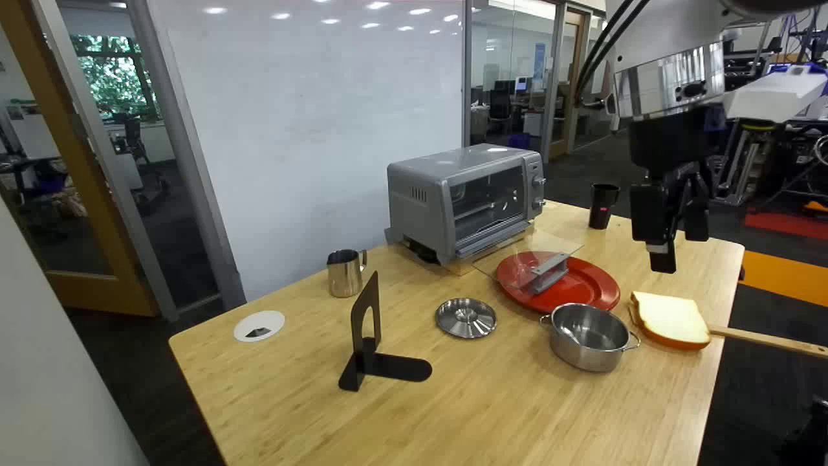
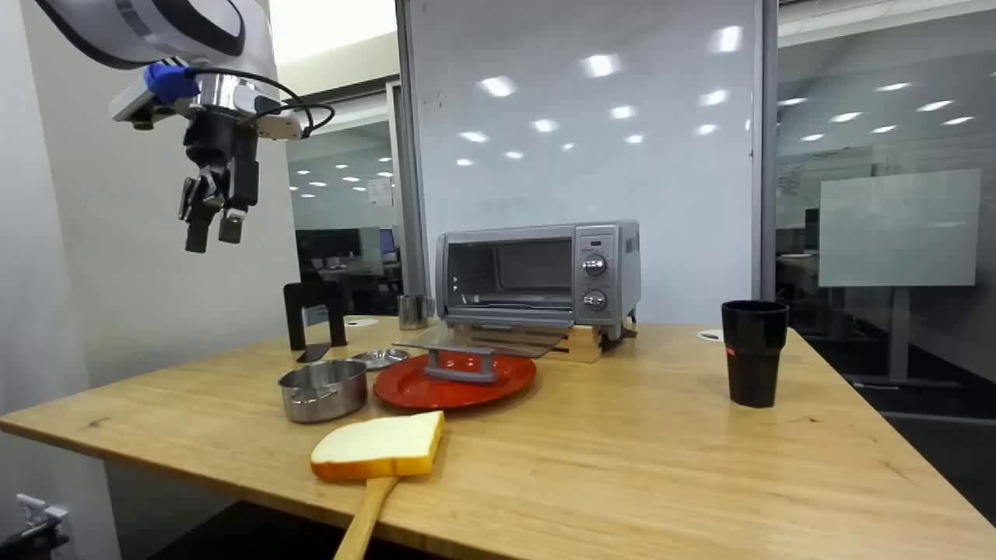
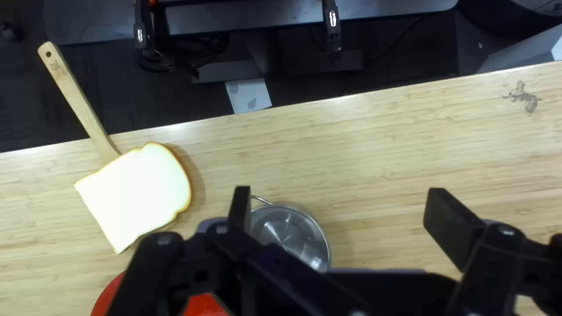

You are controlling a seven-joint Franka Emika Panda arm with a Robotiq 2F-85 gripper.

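Observation:
High above the table my gripper stands open, its fingers wide apart and nothing between them; in exterior view 2 the gripper (image 2: pixel 215 238) hangs at the upper left. A bread slice (image 2: pixel 378 446) rests on a wooden spatula at the table's edge, the handle (image 2: pixel 369 518) jutting out past it. Beside the bread is an uncovered steel pot (image 1: pixel 591 338), seemingly empty. Its likely lid (image 1: pixel 466 317) lies flat on the table. A red plate (image 1: pixel 594 283) sits partly under the lowered glass door of the grey toaster oven (image 1: pixel 458 194). The oven's cavity looks empty.
A black bookend (image 1: pixel 365 342) and a steel pitcher (image 1: pixel 345 273) stand on the side of the table away from the bread. A black cup (image 2: pixel 754 355) stands at the right in exterior view 2. The wood between cup and plate is clear.

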